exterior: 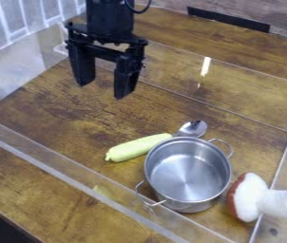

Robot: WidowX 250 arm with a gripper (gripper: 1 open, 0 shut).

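My gripper [103, 78] hangs open over the upper left of the wooden table, dark and pointing down, with nothing seen between its fingers. Below it and to the right lies a pale yellow-green corn-like toy [137, 147]. A silver spoon [193, 129] rests just beyond that toy. A steel pot [188, 174] with two wire handles stands at the lower right, empty. A white and red object [267, 199], perhaps a mushroom toy, lies right of the pot.
The wooden table [51, 128] is clear on the left and at the upper right. Clear low walls border it at left and right.
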